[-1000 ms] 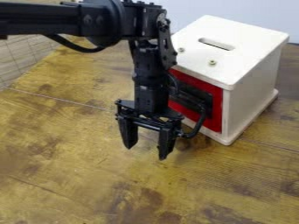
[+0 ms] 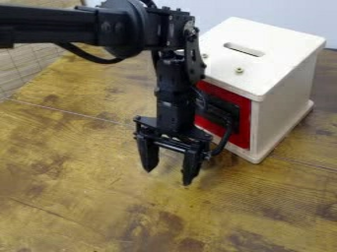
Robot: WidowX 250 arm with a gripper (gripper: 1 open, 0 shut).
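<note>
My black gripper point(image 2: 168, 171) hangs low over the wooden floor in the middle of the view, fingers pointing down and apart, with nothing between them. Just behind it and to the right stands a white box point(image 2: 282, 108) with a slot and small fittings on its top. Its front has a red panel point(image 2: 245, 140), partly hidden by my arm and cable.
The wooden surface point(image 2: 93, 197) is bare in front and to the left. A wire grid point(image 2: 24, 64) stands at the upper left. A pale wall is behind the box.
My gripper has shifted very slightly to the right, its fingers still apart. The box stays where it was.
</note>
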